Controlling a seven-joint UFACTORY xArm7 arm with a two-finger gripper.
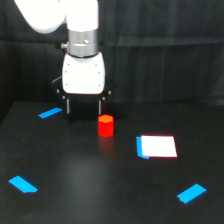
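Observation:
My gripper point(84, 103) hangs from the white arm at the upper middle-left, its two fingers apart with nothing seen between them, just above and left of a red block point(105, 125). The red block stands upright on the black table point(112, 185). A white square point(159, 146) with a blue piece point(140, 147) at its left edge lies to the right.
Blue strips lie at the back left point(49, 113), front left point(22, 184) and front right point(191, 192). A dark curtain hangs behind. The middle and front of the table are otherwise clear.

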